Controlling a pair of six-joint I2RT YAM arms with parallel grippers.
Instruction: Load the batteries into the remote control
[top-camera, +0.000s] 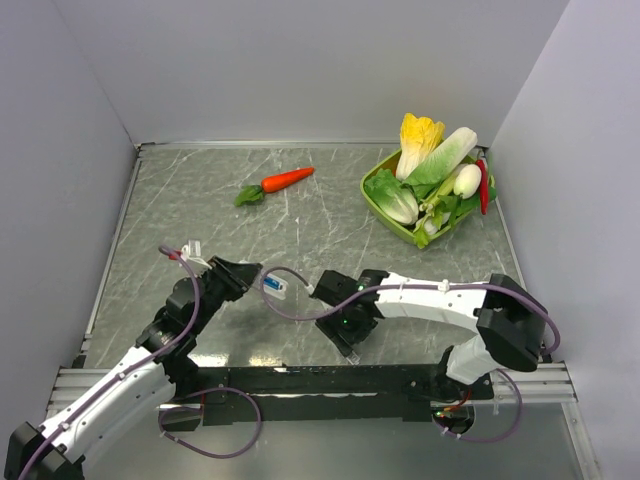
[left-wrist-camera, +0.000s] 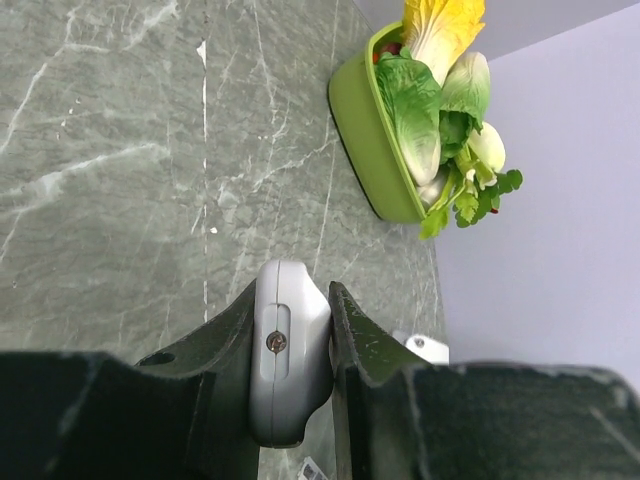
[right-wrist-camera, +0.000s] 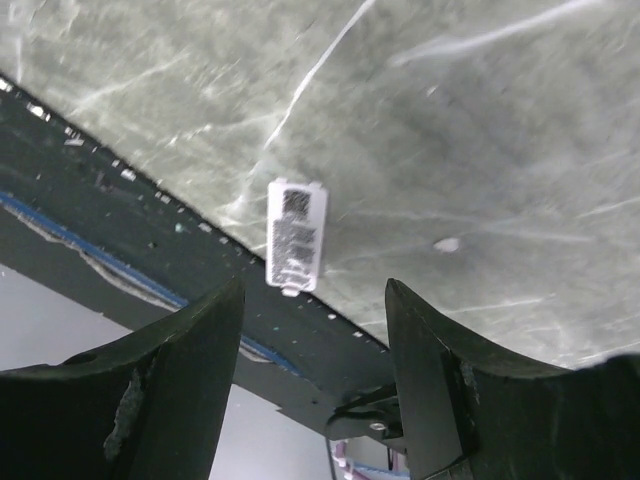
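The white remote (top-camera: 274, 285), blue showing in its open recess, is held up over the left-middle of the table by my left gripper (top-camera: 262, 272). From the left wrist, its rounded white-grey end (left-wrist-camera: 290, 350) sits between the two black fingers, which are shut on it. A small white cover (right-wrist-camera: 296, 235) with dark patches and tabs at its ends lies flat by the table's front edge. Over that cover my right gripper is open and empty, the cover lying ahead of its fingertips. In the top view this gripper mostly hides the cover.
A green basket (top-camera: 385, 215) of vegetables stands at the back right. An orange carrot (top-camera: 287, 179) lies at the back left. The dark front rail (right-wrist-camera: 120, 215) runs close beside the cover. Much of the table's middle is bare.
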